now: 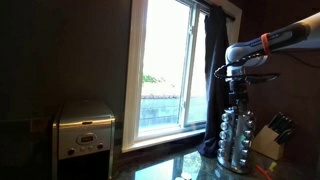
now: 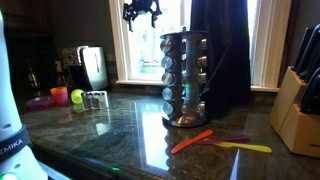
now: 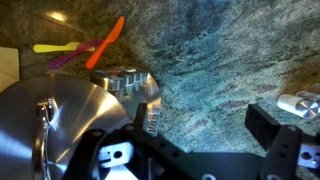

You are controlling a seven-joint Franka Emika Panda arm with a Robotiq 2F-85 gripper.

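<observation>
My gripper is open, its fingers wide apart with only countertop visible between them. A round spice rack [image 2: 185, 85] holding metal-lidded jars stands upright on the dark counter. From above, its shiny top [image 3: 65, 125] and arched handle [image 3: 42, 135] fill the lower left of the wrist view. In exterior view 2 the gripper [image 2: 142, 12] hangs high, appearing left of the rack. Several small silver-lidded jars [image 2: 97, 100] stand apart on the counter; some [image 3: 300, 104] show at the wrist view's right edge.
An orange knife [image 2: 192, 141], a yellow knife [image 2: 240, 148] and a purple one lie before the rack. A knife block [image 2: 302, 115] stands right, with a curtain [image 2: 225, 50] behind. Left are a coffee maker [image 1: 84, 140] and an orange cup [image 2: 60, 96]. The mid-counter is clear.
</observation>
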